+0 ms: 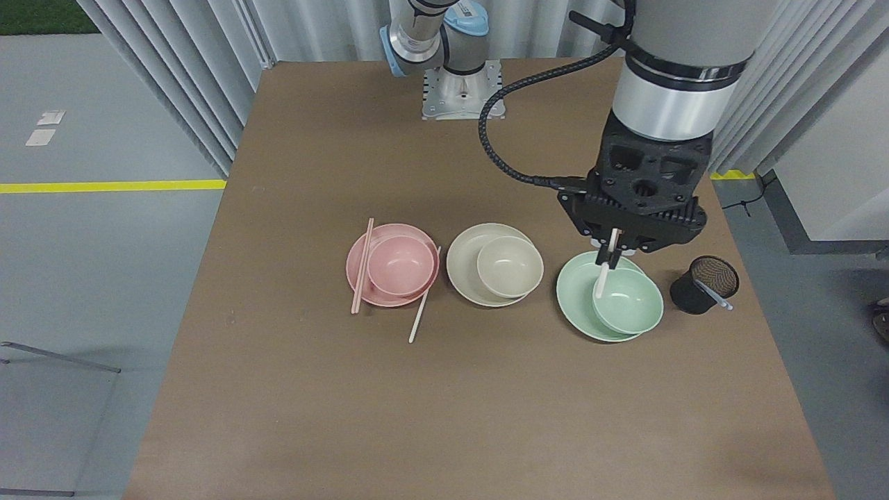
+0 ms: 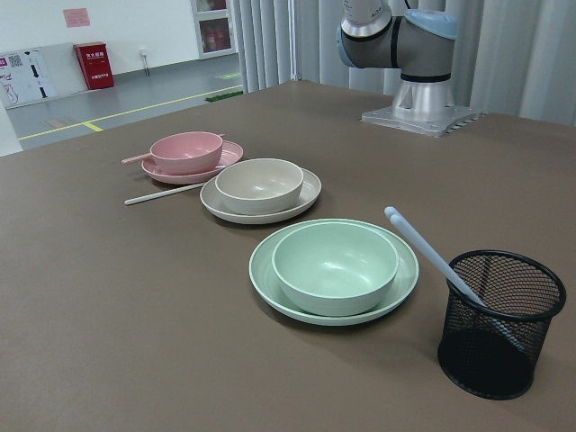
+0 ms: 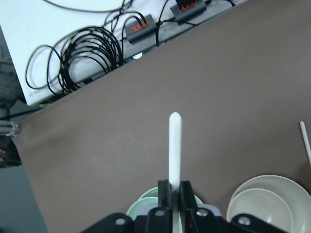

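My gripper is high above the mint bowl and plate, shut on a white chopstick that sticks out beyond its fingertips. To the left sit the cream bowl on its plate and the pink bowl on its plate. Two pink chopsticks lie across the pink plate's left side. Another white chopstick rests at that plate's right, reaching onto the table. The black mesh cup at the right holds pale chopsticks.
The front of the brown table is clear. In the wrist view, coiled cables and power strips lie on a white surface beyond the table edge.
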